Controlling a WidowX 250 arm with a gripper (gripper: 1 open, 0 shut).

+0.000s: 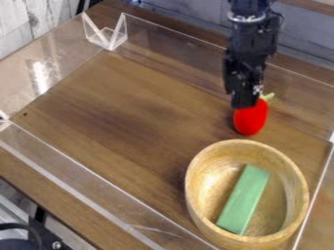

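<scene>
A red vegetable-like object with a pale green top (251, 118) lies on the wooden table at the right. My black gripper (243, 96) hangs just above and left of it, pointing down; whether its fingers are apart or closed is unclear. Below, a wooden bowl (205, 184) holds a green block (243, 199).
The left and middle of the table (104, 127) are mostly bare. A clear plastic piece (107, 33) stands at the back left. Low transparent walls edge the table.
</scene>
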